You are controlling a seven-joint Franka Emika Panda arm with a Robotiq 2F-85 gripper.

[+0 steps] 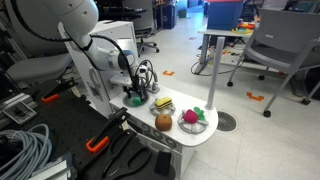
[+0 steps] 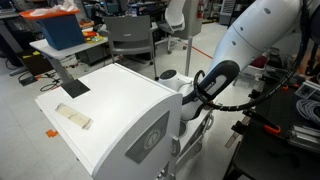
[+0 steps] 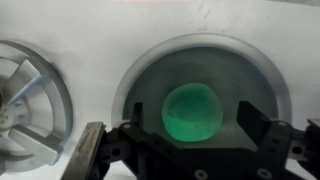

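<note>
A round green object (image 3: 192, 112) lies in a dark grey bowl or pan (image 3: 150, 80), seen from above in the wrist view. My gripper stands open over it, one finger on each side, with the green thing showing between them and no contact that I can make out. In exterior view 1 the green object (image 1: 137, 101) sits in the dark dish just below my gripper (image 1: 133, 92). Exterior view 2 hides the green thing behind the white panel.
A metal rack-like round item (image 3: 32, 105) lies left of the bowl. On the white surface stand a yellow-topped plate (image 1: 162, 103), an orange-brown ball (image 1: 163, 122) and a plate with red and green items (image 1: 192, 118). A white post (image 1: 214, 70) rises behind them.
</note>
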